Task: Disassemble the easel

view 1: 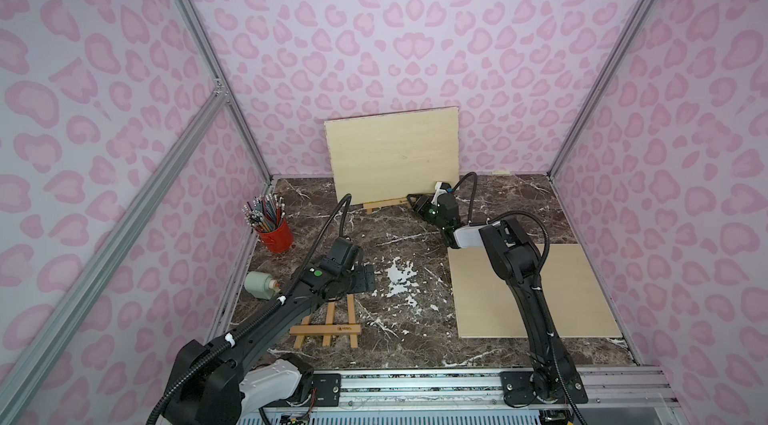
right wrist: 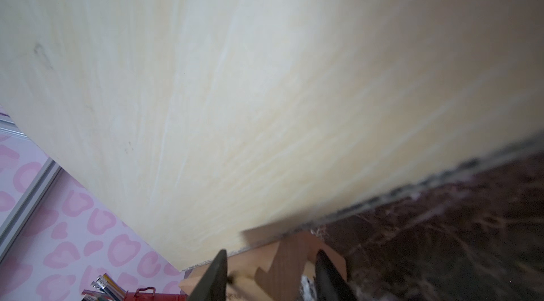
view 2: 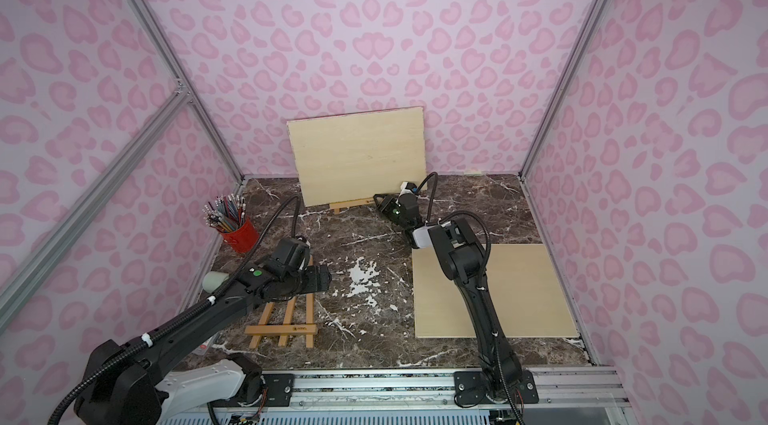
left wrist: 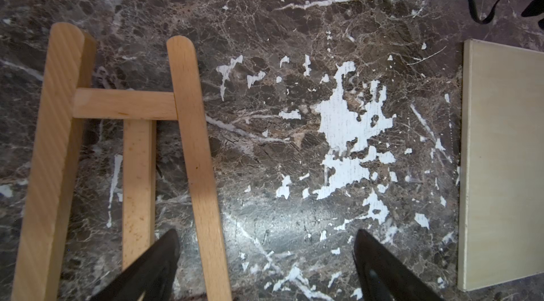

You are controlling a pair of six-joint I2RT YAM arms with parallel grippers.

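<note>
A pale board [view 1: 392, 154] leans upright at the back, its lower edge on an easel's wooden ledge [view 1: 385, 203]; the rest of that easel is hidden behind the board. At the ledge's right end is my right gripper [view 1: 413, 199]. In the right wrist view its fingers [right wrist: 214, 278] stand apart with the wooden ledge [right wrist: 289, 261] showing between them; contact cannot be told. A second wooden easel [view 1: 326, 330] lies flat at front left, without a board. Over it hovers my open left gripper, one easel leg [left wrist: 201, 187] passing below between its fingers.
A second pale board [view 2: 512, 289] lies flat at front right, under the right arm. On the left are a red bucket of brushes [view 1: 277, 234] and a pale green jar [view 1: 258, 285]. The middle of the marbled table [view 1: 400, 237] is clear.
</note>
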